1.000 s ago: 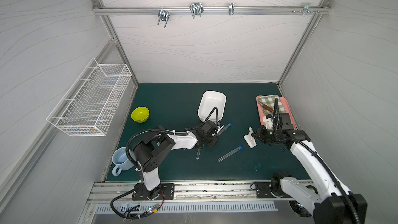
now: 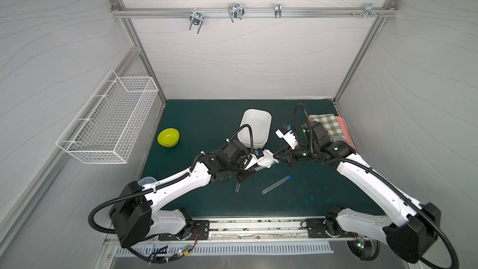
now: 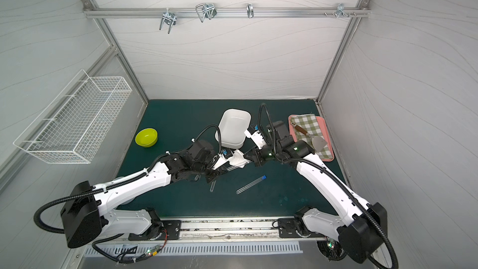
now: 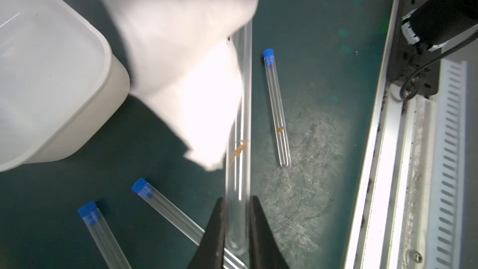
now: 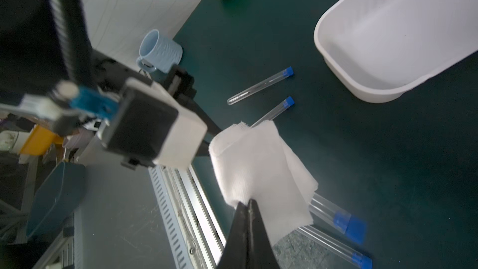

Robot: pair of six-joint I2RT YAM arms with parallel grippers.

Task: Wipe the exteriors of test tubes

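In the left wrist view, a clear test tube with a small orange mark is gripped near its rounded end by my left gripper, which is shut on it. A white cloth hangs from my right gripper, shut on its edge. That cloth overlaps the held tube's middle; whether it touches the glass is hard to tell. The held tube's blue cap pokes out past the cloth in the right wrist view. On the table lie another tube, a second tube and a third tube, all blue-capped.
A white tray stands behind the grippers, a green bowl at the left. Light-blue mug sits at the left edge. The pink tray at right holds a checkered cloth. Front right table is clear.
My right gripper has carried the white cloth leftward to the held tube. The left arm has lifted well up and toward the front, its gripper still near the table's middle with the tube.
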